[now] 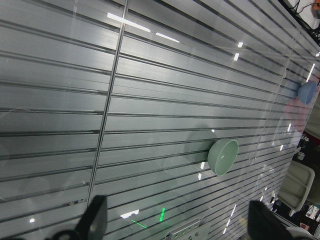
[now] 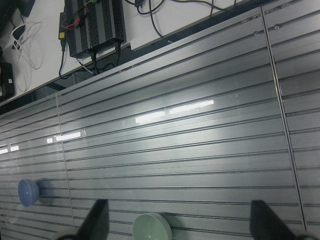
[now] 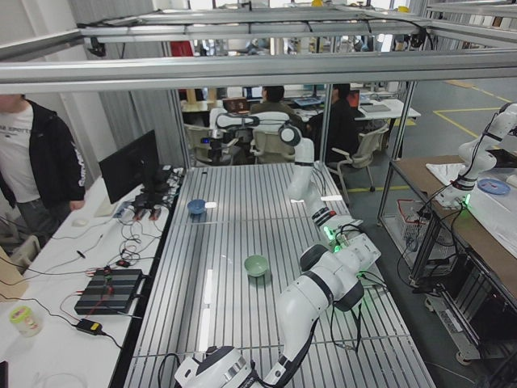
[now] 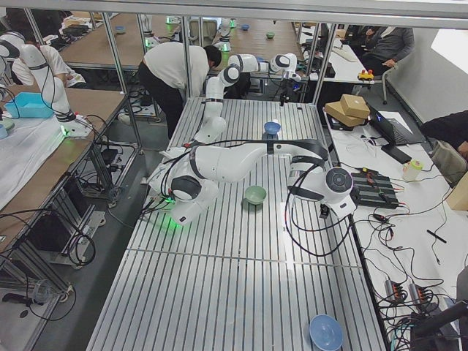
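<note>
A green bowl [image 3: 256, 265] [image 4: 255, 194] [image 1: 223, 156] [image 2: 151, 227] sits near the middle of the slatted metal table. A blue bowl [image 3: 196, 206] [image 2: 28, 192] lies farther off along the table, and the camera right view shows one blue bowl [image 4: 325, 332] at the near end and another blue dish [image 4: 271, 127] at the far end. My left gripper and right gripper are raised above the table, their fingertips wide apart at the bottom edge of each wrist view, both open with nothing between them.
A white desk [image 3: 97, 339] with a monitor, power units and cables runs along one side. Metal frame posts surround the table. Neighbouring robot stations and people are in the background. Much of the slatted surface [image 2: 190, 150] is bare.
</note>
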